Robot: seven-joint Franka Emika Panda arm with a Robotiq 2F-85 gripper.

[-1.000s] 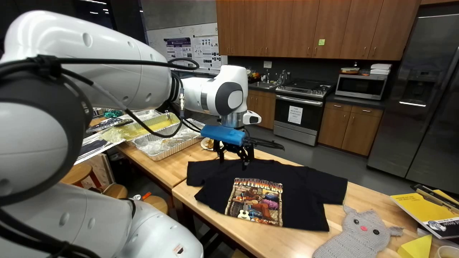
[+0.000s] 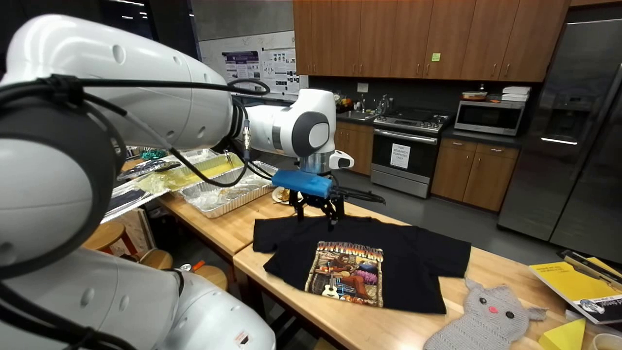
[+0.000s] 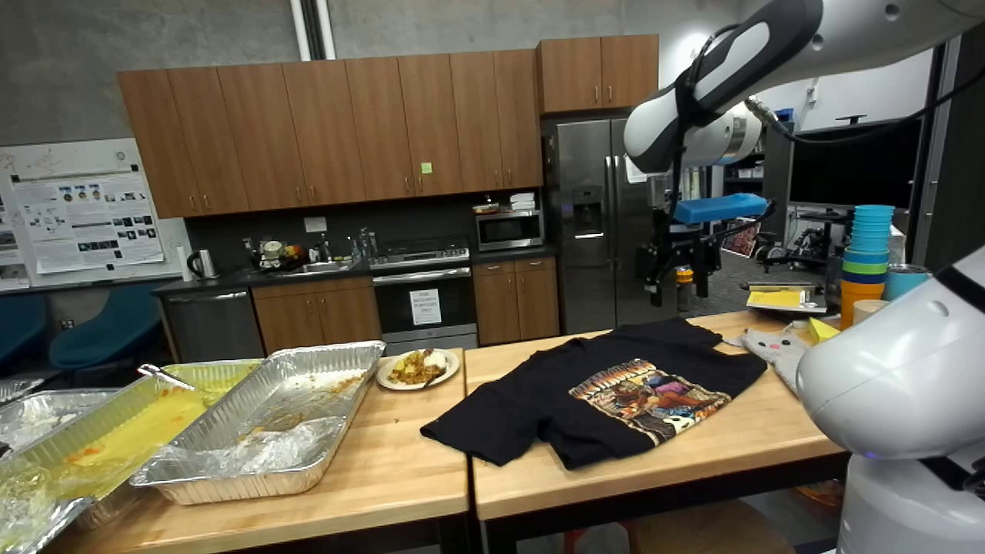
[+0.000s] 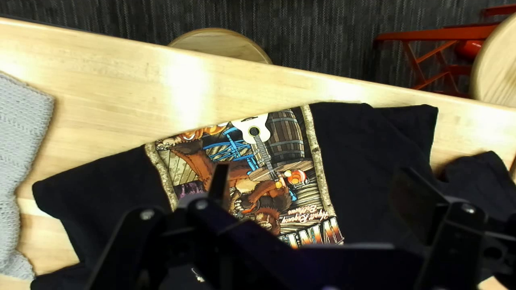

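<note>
A black T-shirt (image 2: 408,256) with a colourful printed picture lies spread out on the wooden table, print side up, its sleeves reaching to both sides. In the second exterior view the shirt (image 3: 526,406) lies near the seam between two tables. My gripper (image 2: 316,221) hangs above the shirt, pointing down, with its fingers apart. The wrist view looks down past the open gripper onto the shirt's print (image 4: 242,169); nothing is between the fingers. The gripper (image 3: 680,294) is clear of the cloth in the second exterior view.
A grey knitted toy (image 2: 487,321) lies close to one sleeve. Beyond it are books (image 2: 574,286) and stacked cups (image 3: 866,268). A plate of food (image 3: 417,369) and foil trays (image 3: 277,415) occupy the other table. Bare wood (image 4: 111,82) borders the shirt's hem.
</note>
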